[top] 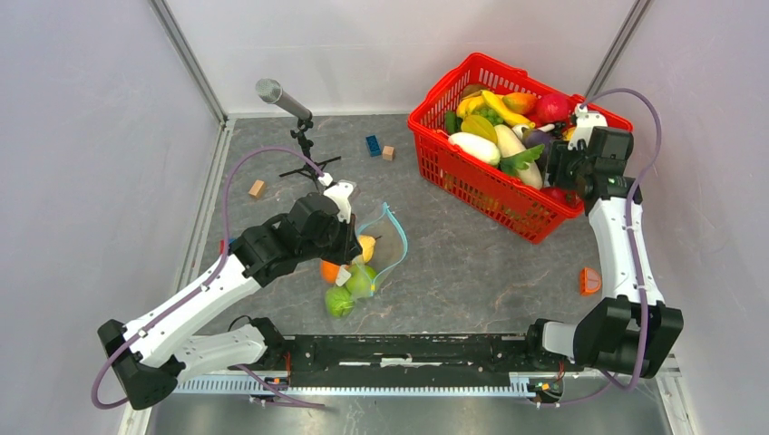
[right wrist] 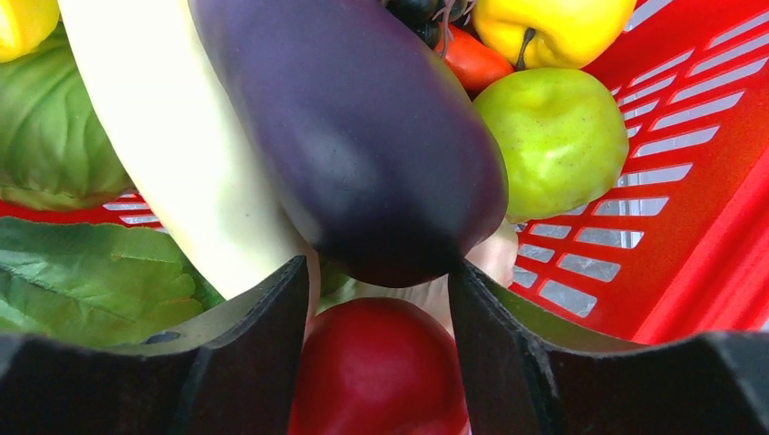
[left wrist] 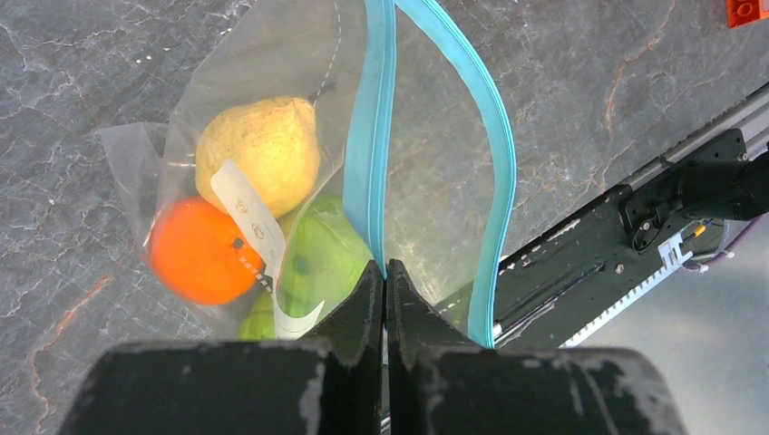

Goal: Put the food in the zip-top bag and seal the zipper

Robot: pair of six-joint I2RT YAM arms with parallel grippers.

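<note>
The clear zip top bag (left wrist: 435, 181) has a light blue zipper strip (left wrist: 494, 163), its mouth gaping. Inside lie a yellow fruit (left wrist: 263, 149), an orange fruit (left wrist: 204, 249) and green items (left wrist: 319, 258). My left gripper is shut on one side of the bag's zipper edge. Over the basket, my right gripper is part open. The rounded end of a dark purple eggplant (right wrist: 372, 154) lies at its fingertips, and a glossy red food item (right wrist: 381, 372) shows lower down between the fingers. Whether either finger touches them, I cannot tell.
A red basket (top: 481, 198) filled with play food stands at the back right. An orange piece (top: 589, 281) lies on the table's right side. Small blocks (top: 388, 153) and a microphone on a stand (top: 288, 98) are at the back. The table's middle is clear.
</note>
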